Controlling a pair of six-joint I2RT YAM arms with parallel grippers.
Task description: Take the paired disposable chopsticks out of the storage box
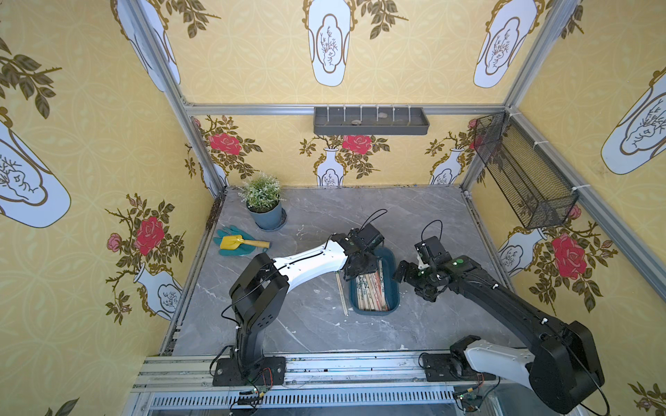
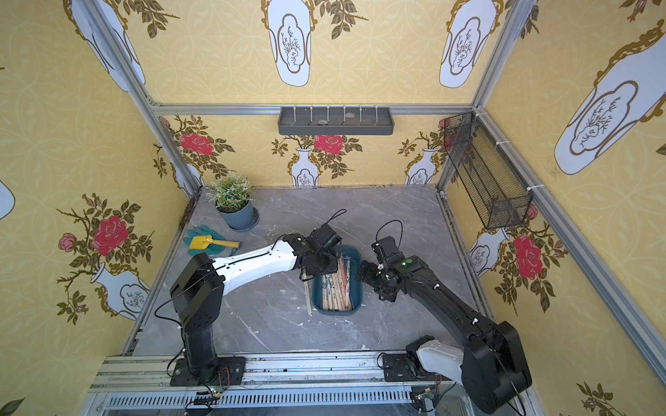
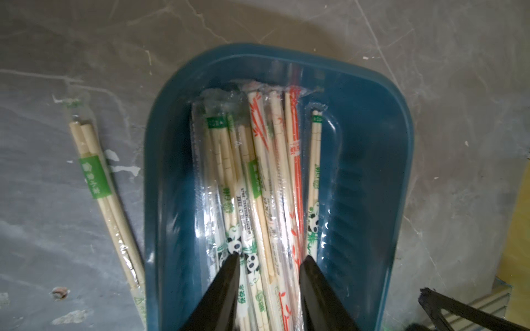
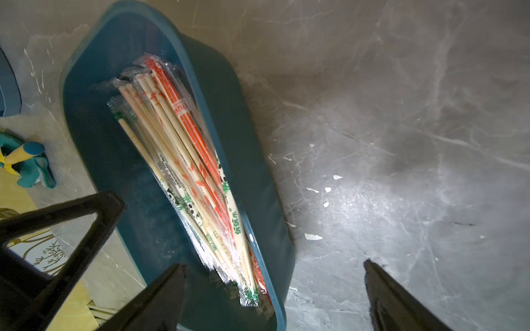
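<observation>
The blue storage box point(image 3: 400, 182) lies on the table holding several wrapped pairs of chopsticks point(image 3: 276, 165), side by side along its length. Over the chopsticks hovers my left gripper, part open, its two fingers apart with the packets visible below. Whether the fingertips touch any packet I cannot tell. My right gripper stands open at the box's right side, fingers wide apart, with the right wall between them in its view and nothing gripped. One wrapped pair with a green band point(image 3: 107, 204) lies on the table left of the box.
At the left, a yellow shovel point(image 1: 239, 242) rests on a teal glove point(image 1: 229, 248), in front of a potted plant point(image 1: 267, 208). A wire basket point(image 1: 527, 170) hangs on the right wall. Bare table lies behind the box.
</observation>
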